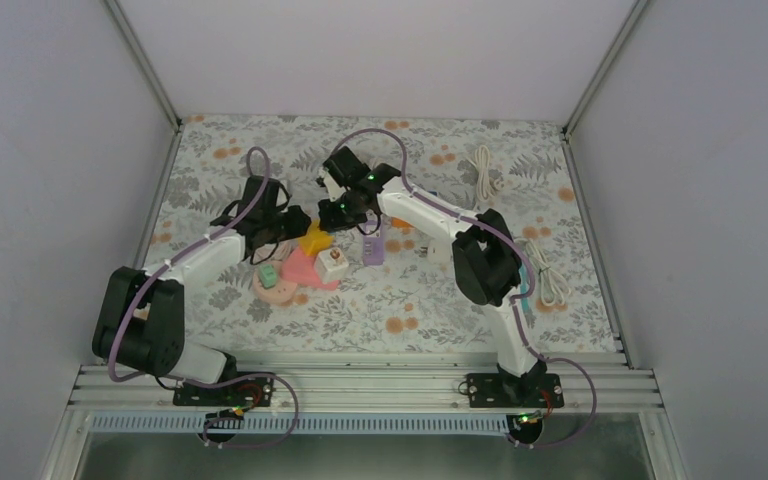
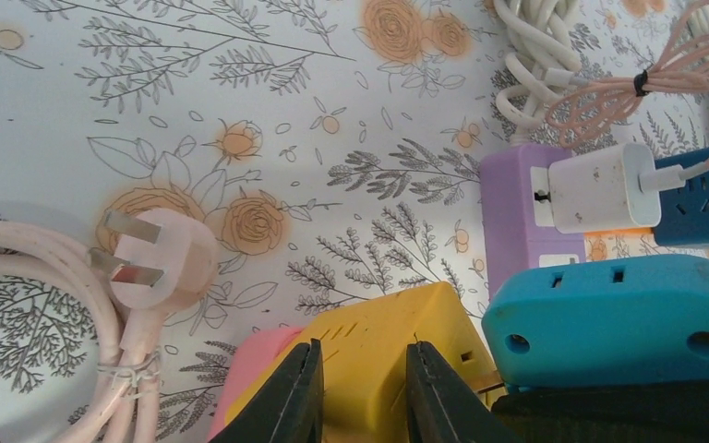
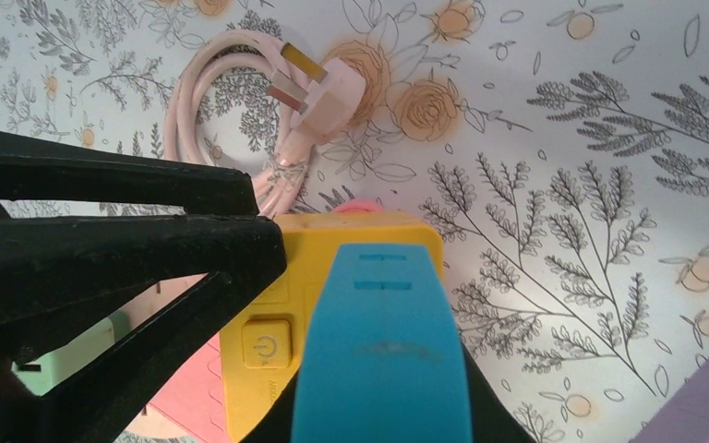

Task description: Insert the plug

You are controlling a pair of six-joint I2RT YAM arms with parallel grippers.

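Observation:
A yellow power strip [image 3: 268, 277] lies on a pink piece, with my right gripper [image 1: 328, 215] over it, shut on a teal plug adapter [image 3: 378, 341]. In the left wrist view the teal adapter [image 2: 609, 323] sits right at the yellow strip's end; whether its prongs are in a socket cannot be told. My left gripper holds the yellow strip [image 2: 378, 314] between its two fingertips. A pink plug [image 2: 162, 254] cable with prongs up lies coiled beside it.
A purple strip [image 2: 508, 203] with a white charger [image 2: 600, 185] and a blue block [image 2: 702, 203] lies to the right. A white cube [image 1: 331, 264] and a green block [image 1: 268, 277] sit nearer. Coiled white cables [image 1: 550, 275] lie far right.

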